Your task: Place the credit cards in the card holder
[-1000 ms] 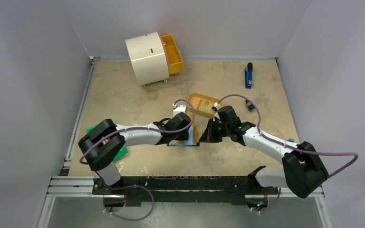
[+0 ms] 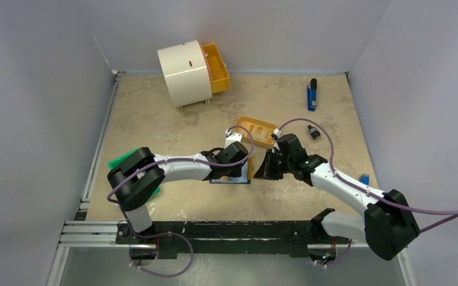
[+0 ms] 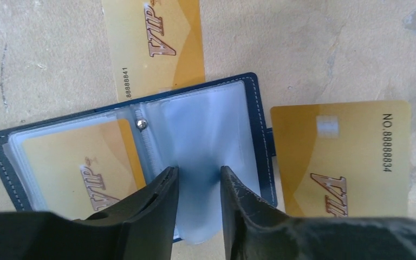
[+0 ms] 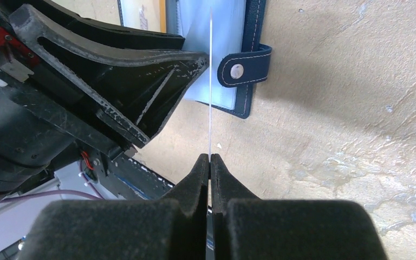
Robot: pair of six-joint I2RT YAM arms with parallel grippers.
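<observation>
The dark blue card holder (image 3: 261, 130) lies open on the table, a gold card (image 3: 76, 157) inside its left clear pocket. No card shows in its right clear pocket (image 3: 206, 124). Over that pocket, my left gripper is open, fingers apart, with the clear film beneath and between them. My right gripper is shut on a gold card (image 4: 210, 116), seen edge-on as a thin line. In the left wrist view this held card (image 3: 352, 157) shows its face, just right of the holder. Another gold card (image 3: 157, 43) lies beyond the holder's far edge.
An orange tray (image 2: 245, 121) with cards stands behind the grippers. At the back left is a white drum-shaped cabinet (image 2: 185, 71) with its yellow drawer out. A blue stapler-like object (image 2: 311, 98) and a small dark item (image 2: 313, 132) lie at the right.
My left gripper has moved right across the holder. My right gripper and its card have shifted slightly to the right. The holder stays in place.
</observation>
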